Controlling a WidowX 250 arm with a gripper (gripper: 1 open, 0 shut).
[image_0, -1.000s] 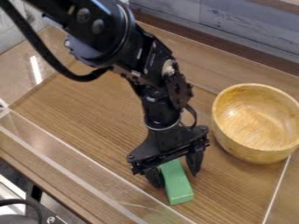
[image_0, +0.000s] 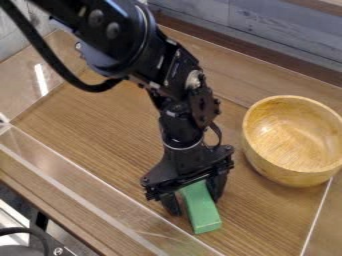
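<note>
The black arm reaches down from the upper left to the front of the wooden table. Its gripper (image_0: 190, 191) is low over a green block (image_0: 201, 208), with fingers around the block's rear end. The block lies on the table pointing toward the viewer. The fingertips are dark and partly hidden, so whether they press on the block cannot be told.
A yellow bowl (image_0: 291, 113) sits on the right, close beside the arm. A wall (image_0: 274, 30) runs along the back. The left and middle-back of the table (image_0: 94, 135) are bare. The table's edge is at lower left.
The upper part of the arm has shifted slightly; the gripper and green block are in nearly the same place.
</note>
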